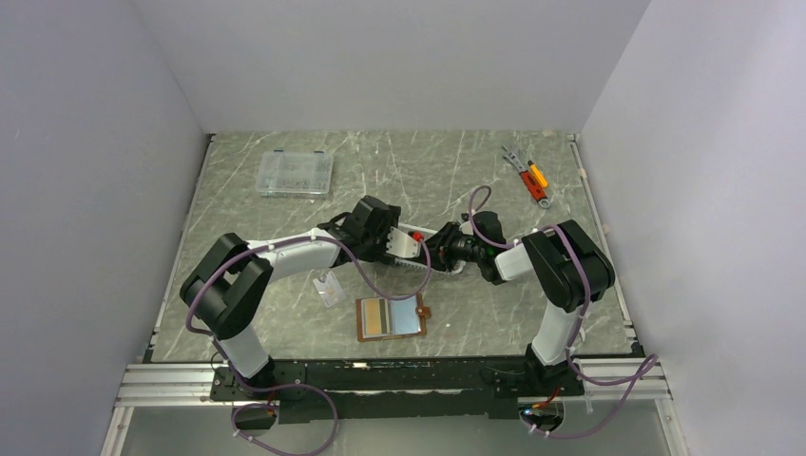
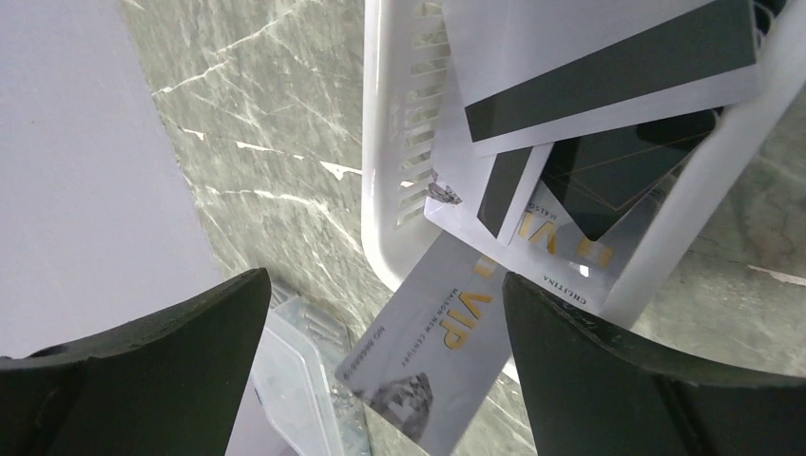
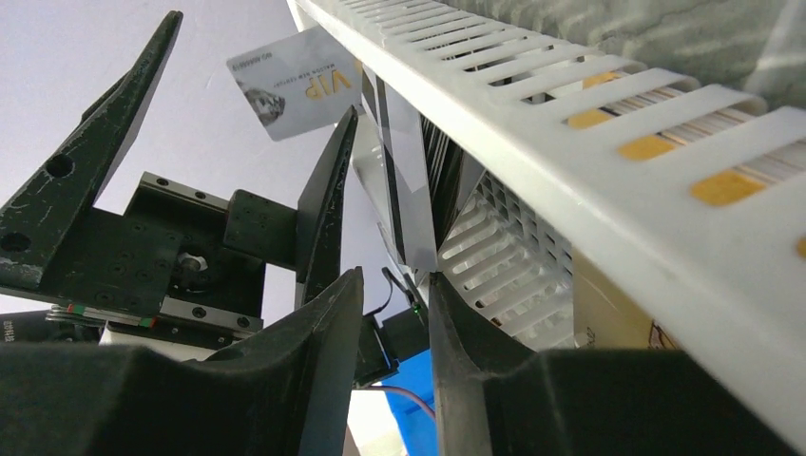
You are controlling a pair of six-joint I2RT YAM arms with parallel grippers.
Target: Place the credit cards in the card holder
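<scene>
A white slotted basket (image 2: 388,142) holds several cards, some marked VIP. Above its near end, in the left wrist view, my left gripper stands open around a grey VIP card (image 2: 428,332), which juts out over the rim. My right gripper is low inside the basket, fingers part open at the lower end of upright cards (image 3: 404,180); whether it grips them is unclear. A brown card holder (image 1: 424,313) with cards lies in front of the basket, and a pale packet (image 1: 328,289) sits left of it.
A clear compartment box (image 1: 294,174) is at the back left. Pliers (image 1: 532,186) and a yellow cutter (image 1: 537,173) lie at the back right. The back middle of the table is clear; both arms crowd the basket.
</scene>
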